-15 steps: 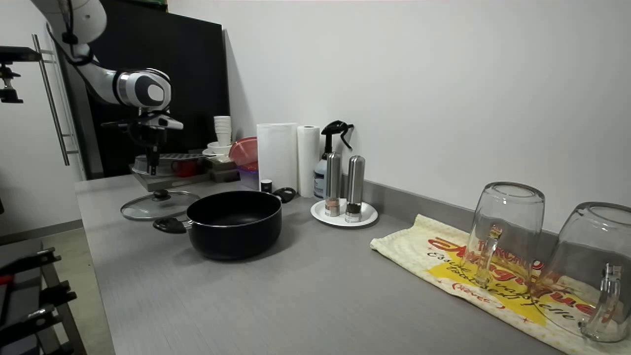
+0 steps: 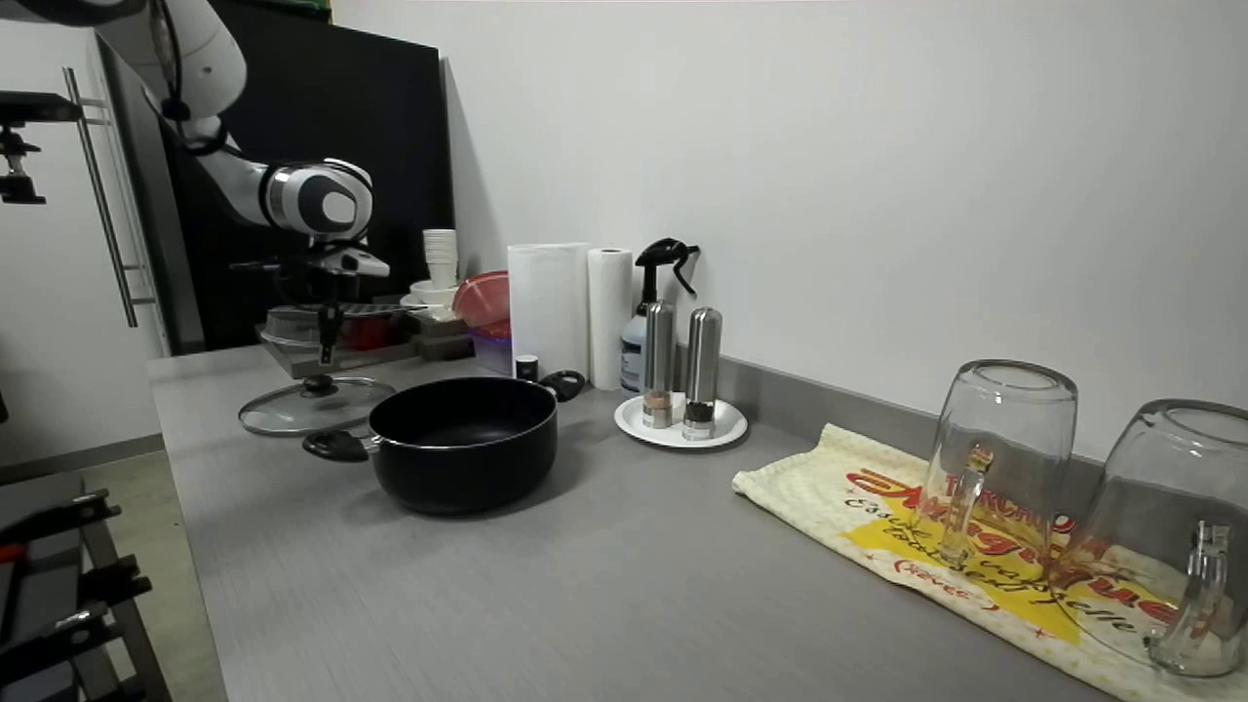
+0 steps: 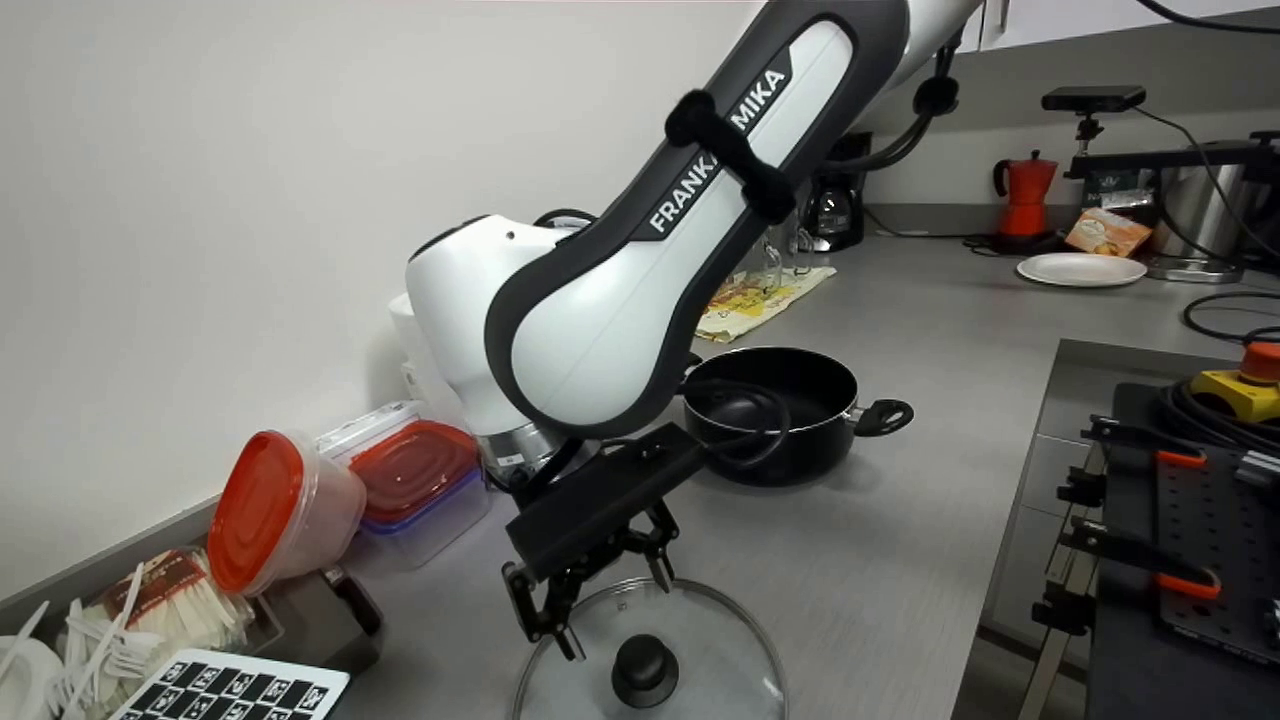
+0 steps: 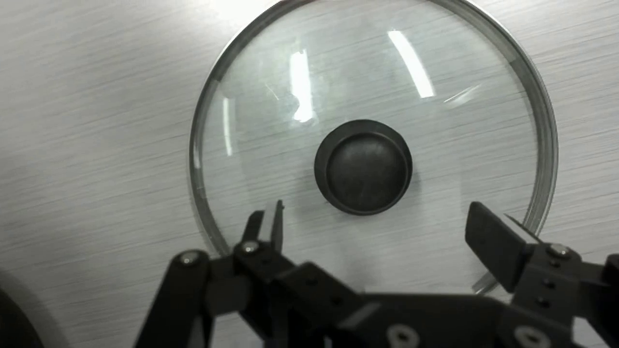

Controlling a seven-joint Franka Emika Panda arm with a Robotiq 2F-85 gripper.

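A round glass lid (image 4: 249,191) with a steel rim lies flat on the counter, its black knob (image 4: 366,168) pointing up. My gripper is open above it, fingers spread wide and nothing between them. In the wrist view the knob sits a little ahead of the line between the fingertips, one to each side. Seen from the second exterior view, the gripper (image 3: 618,612) hangs over the lid, its fingers close to the knob. The black pot (image 2: 468,462) stands empty and uncovered beside the lid.
Plastic containers with red lids (image 3: 414,468) and a cutlery box (image 3: 198,600) line the wall. Paper rolls (image 2: 550,310), a plate with two mills (image 2: 679,431) and upturned glass mugs (image 2: 994,468) on a cloth stand along the back. The front counter is bare.
My arm has shifted to the right in the first exterior view and come slightly lower, nearer the lid. The lid and pot have stayed put.
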